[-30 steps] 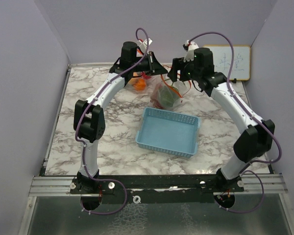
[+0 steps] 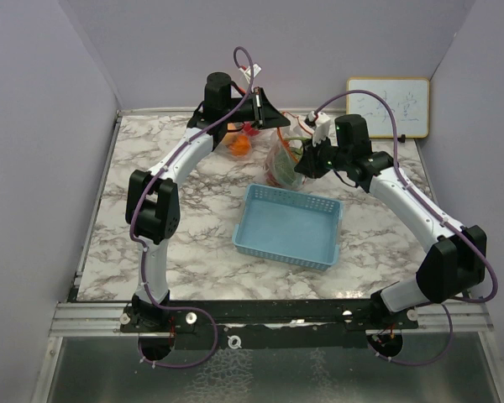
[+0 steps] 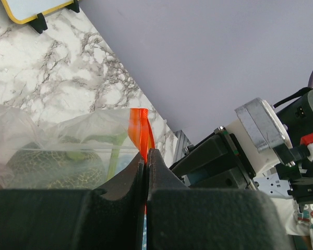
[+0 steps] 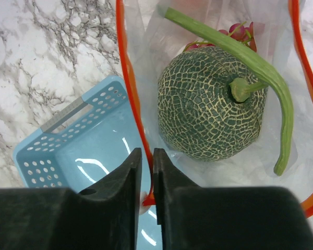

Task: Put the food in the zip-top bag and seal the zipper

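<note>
The clear zip top bag point(image 2: 279, 161) with an orange-edged mouth stands behind the basket, its mouth spread open. Inside it, the right wrist view shows a dark green netted melon or gourd point(image 4: 208, 112), a long green bean-like piece point(image 4: 274, 78) and some red fruit point(image 4: 240, 31). My left gripper is shut on the orange edge point(image 3: 139, 127) at the left end of the mouth. The right gripper, at the front right of the mouth, has its fingers almost together with the orange strip point(image 4: 131, 86) between them.
An empty blue basket point(image 2: 290, 222) sits in front of the bag, below my right gripper. Another clear bag with orange and red items point(image 2: 239, 144) lies behind the left arm. A whiteboard point(image 2: 395, 105) leans at the back right. Bare marble lies on the left.
My right gripper has come down and forward from above the bag's back to its front edge, and its fingers have drawn together on the orange strip. The left gripper has stayed put.
</note>
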